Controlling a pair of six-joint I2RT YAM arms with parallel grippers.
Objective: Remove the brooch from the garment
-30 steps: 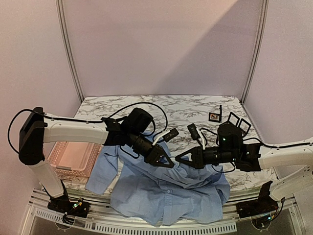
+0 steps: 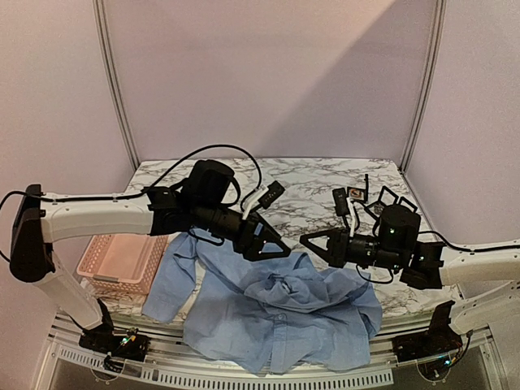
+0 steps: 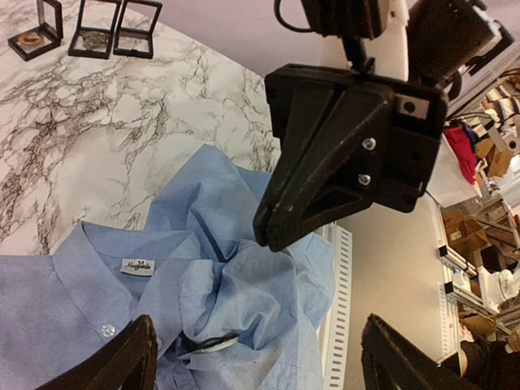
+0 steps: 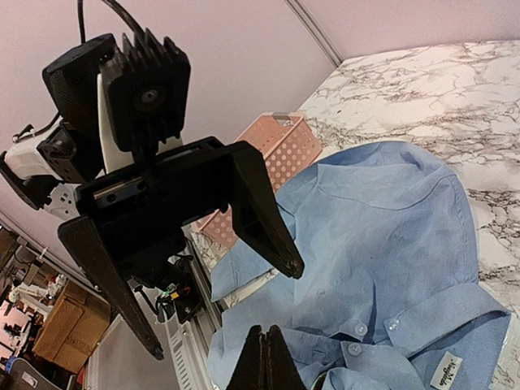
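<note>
The blue shirt point(image 2: 280, 317) lies rumpled at the table's front. On its bunched cloth the brooch shows only as a pale greenish rim in the left wrist view point(image 3: 215, 344), and near the bottom edge of the right wrist view point(image 4: 319, 380); folds hide most of it. Above the cloth, my right gripper is shut, its fingertips together with nothing between them and the brooch outside them. My left gripper stands wide open and empty, also above the shirt. From above, the left gripper point(image 2: 284, 246) and the right gripper point(image 2: 305, 240) face each other, slightly apart.
A pink basket point(image 2: 122, 280) stands at the left, partly under the left arm. Small black-framed cases point(image 2: 357, 194) sit at the back right beside the right arm. Behind the arms, the marble table point(image 2: 301, 191) is clear except for the small black-framed cases at the right.
Both grippers are higher above the cloth than a second ago.
</note>
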